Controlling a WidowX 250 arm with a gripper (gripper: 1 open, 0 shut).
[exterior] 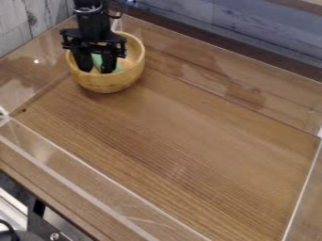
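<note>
My black gripper (94, 52) reaches down from the top left into a yellow-tan bowl (107, 82) that sits at the back left of the wooden surface. A green object (111, 64) is inside the bowl, partly hidden behind the fingers. The fingers stand a little apart.
The wooden surface (189, 151) is bare across the middle, right and front. Pale walls border it at the back and left. A dark cable or hardware shows at the bottom left corner.
</note>
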